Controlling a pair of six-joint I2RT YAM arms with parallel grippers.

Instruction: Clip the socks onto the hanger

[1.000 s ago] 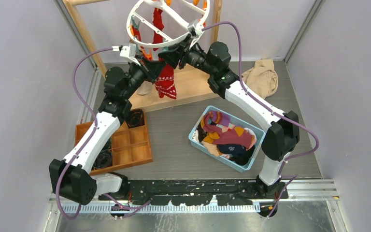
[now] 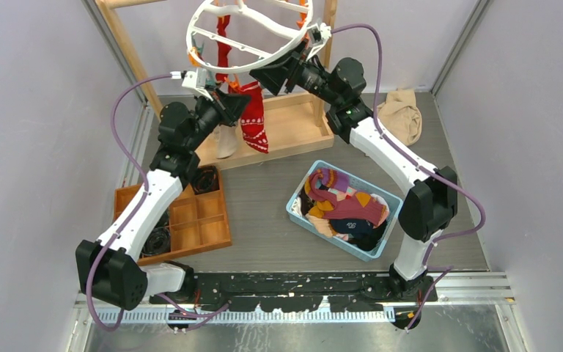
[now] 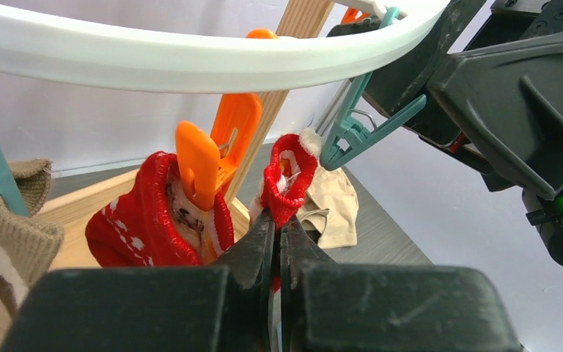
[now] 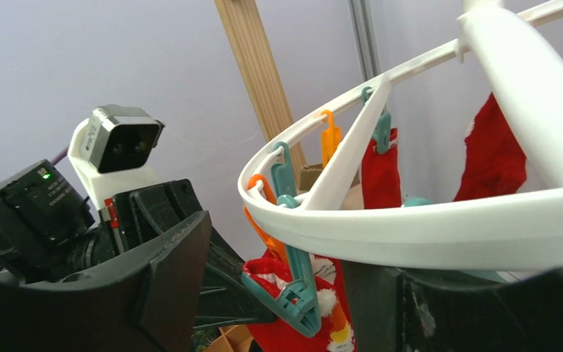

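Observation:
The white round hanger carries orange and teal clips. In the left wrist view, my left gripper is shut on the upper edge of a red patterned sock. Close by hangs a teal clip; the sock's white corner meets its lower end, but whether the clip bites the cloth I cannot tell. My right gripper stands part open around this teal clip, fingers apart on either side of it. Another red sock hangs from an orange clip.
A beige sock hangs at the left. On the floor stand a blue basket of clothes and a wooden compartment box. The wooden frame rises behind the hanger. Beige cloth lies at the right.
My right gripper has moved back and to the right, away from the left one. The hanger has turned slightly, its hanging socks swinging left. My left arm has stayed put.

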